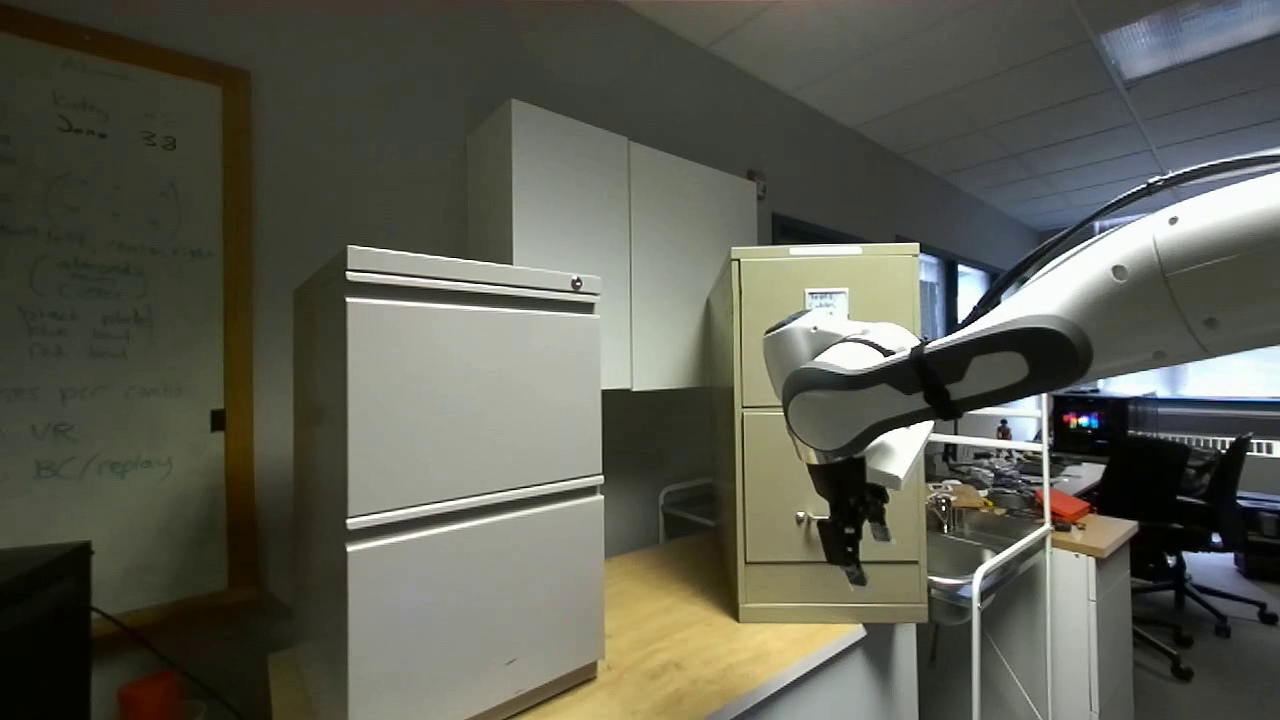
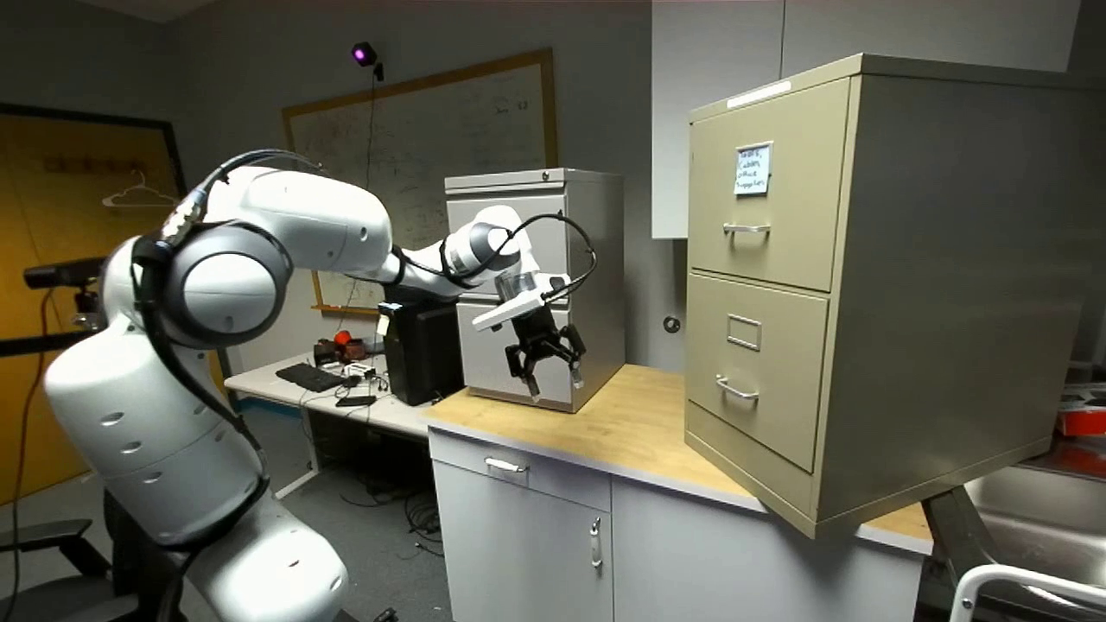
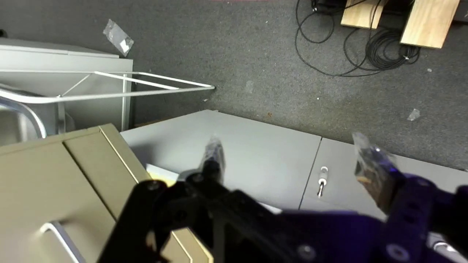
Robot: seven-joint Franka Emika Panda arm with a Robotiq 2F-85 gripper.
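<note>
My gripper [image 2: 557, 390] hangs in the air with its black fingers spread apart, nothing between them. From exterior view 1 it overlaps the lower drawer of the beige filing cabinet [image 1: 768, 480]. Both drawers of that cabinet look closed; the lower one has a metal handle [image 2: 737, 388]. A light grey two-drawer cabinet [image 1: 474, 408], also closed, stands at the other end of the wooden counter [image 2: 632, 415]. In the wrist view the blurred fingers [image 3: 213, 155] frame the grey base cupboard front and the carpet below.
The beige cabinet's front corner overhangs the counter edge. A white metal rack [image 1: 975, 600] and a sink [image 1: 960, 554] lie beyond it. Coiled black cable [image 3: 386, 50] rests on the floor. The counter between the two cabinets is clear.
</note>
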